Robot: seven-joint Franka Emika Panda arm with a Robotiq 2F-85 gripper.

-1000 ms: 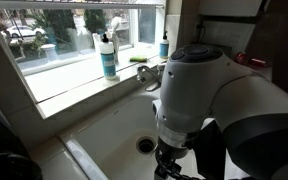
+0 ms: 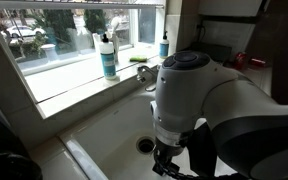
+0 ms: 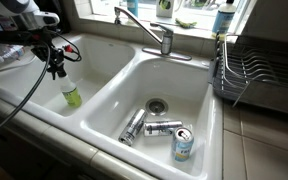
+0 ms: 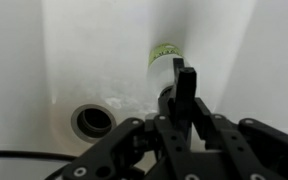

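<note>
A bottle with a yellow-green label (image 3: 73,98) stands roughly upright in the left basin of the double sink. My gripper (image 3: 58,66) is at the bottle's top, pointing down into that basin. In the wrist view, the bottle's green rim (image 4: 166,50) and pale body (image 4: 162,72) show just beyond the dark fingers (image 4: 185,82). The fingers hide the bottle's upper end, and whether they touch it or how far apart they stand is unclear. In exterior view 1 the arm (image 2: 184,95) covers most of the bottle's surroundings.
Several cans lie or stand in the right basin, among them an upright light-blue can (image 3: 183,143). A faucet (image 3: 164,38) rises behind the divider. The dish rack (image 3: 259,75) occupies the right counter. A soap bottle (image 2: 108,57) stands on the sill. Bare basin surrounds the left drain (image 4: 92,122).
Over the last second the arm has shifted slightly left and down in exterior view 1. The sill and sink look the same.
</note>
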